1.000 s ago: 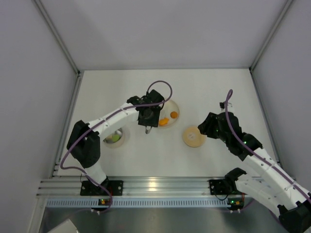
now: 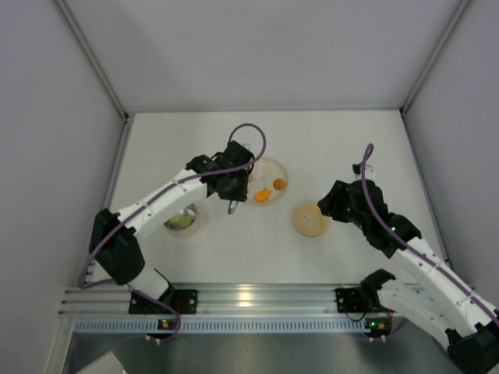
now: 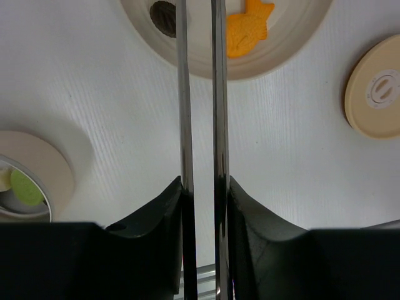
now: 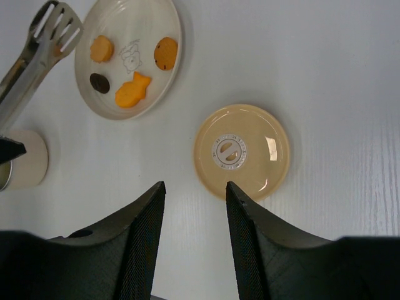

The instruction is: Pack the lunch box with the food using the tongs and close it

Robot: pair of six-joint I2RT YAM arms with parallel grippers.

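Observation:
My left gripper (image 2: 232, 204) hangs over the front-left edge of the cream plate (image 2: 274, 167), holding long metal tong-like blades; in the left wrist view nothing shows between them. The plate holds an orange fish piece (image 4: 130, 94), a dark oval piece (image 4: 100, 82) and round orange pieces (image 4: 165, 54). The lunch box (image 3: 47, 162), a cream round container with green and pale pieces inside, lies to the front left. My right gripper stands open and empty near the round tan lid (image 4: 240, 175).
The white table (image 2: 374, 148) is clear at the back and right. Metal rails run along its front edge, and walls stand on the sides.
My left gripper has shifted a little to the left, toward the lunch box side. The right arm has not moved.

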